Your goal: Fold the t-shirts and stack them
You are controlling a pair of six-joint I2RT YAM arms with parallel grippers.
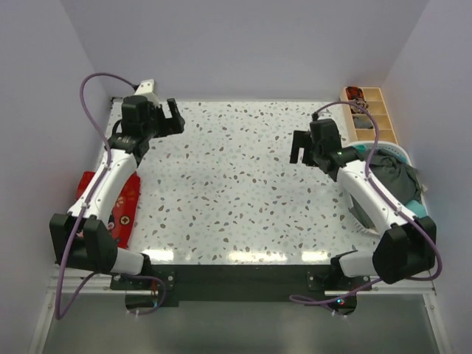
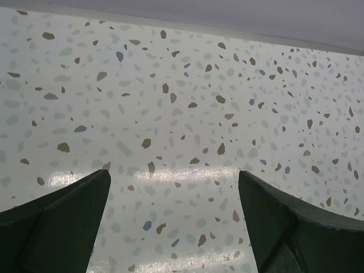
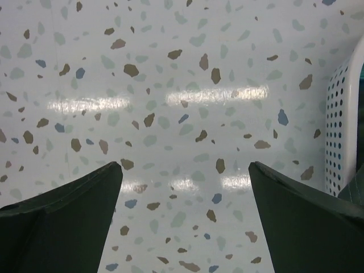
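Over the far left part of the table, my left gripper (image 1: 178,118) hangs open; only speckled tabletop shows between its fingers in the left wrist view. My right gripper (image 1: 296,147) is open too, left of the laundry basket, with bare table between its fingers. A red cloth (image 1: 127,210) with round patterned spots lies at the left edge, partly covered by the left arm. Inside the white basket (image 1: 366,228) at the right are dark grey-green cloth (image 1: 394,177) and some teal cloth (image 1: 415,209). Whether these are shirts I cannot tell.
At the back right stands a wooden divided box (image 1: 376,103) with small dark and red items in it. The basket's perforated wall (image 3: 336,125) is close to my right gripper. The middle of the speckled table (image 1: 228,177) is clear.
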